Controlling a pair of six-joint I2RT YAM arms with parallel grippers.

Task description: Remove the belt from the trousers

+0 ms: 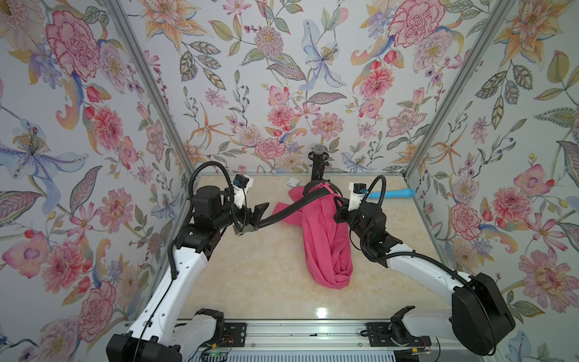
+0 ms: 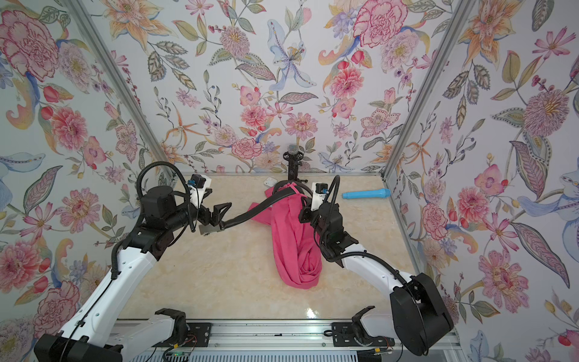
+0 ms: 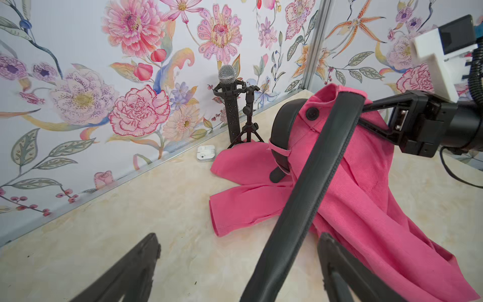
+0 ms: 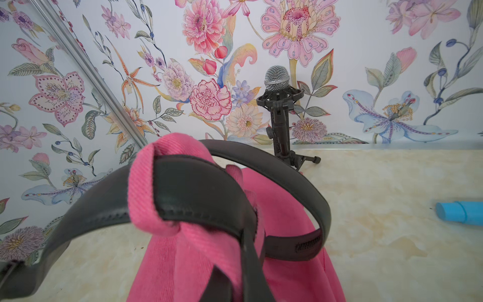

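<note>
Pink trousers (image 1: pixel 319 241) lie bunched on the table. At their waistband, the dark belt (image 3: pixel 302 216) still runs through at least one belt loop (image 4: pixel 143 193). One long stretch of the belt slants out to the left, with its metal buckle (image 2: pixel 211 228) at the end, below the left arm's hand. My left gripper stands open, its fingers wide apart with the strap seen crossing between them; it does not grip it. My right gripper is shut on the trousers at the waistband, beside the belt. The other belt end (image 4: pixel 296 246) curls loosely behind.
A microphone on a stand (image 4: pixel 279 100) rises behind the trousers, close to the back wall. A small white case (image 3: pixel 205 153) lies to its left. A blue tube (image 2: pixel 365 193) rests at the back right. Bare table (image 1: pixel 253 271) spreads in front and left.
</note>
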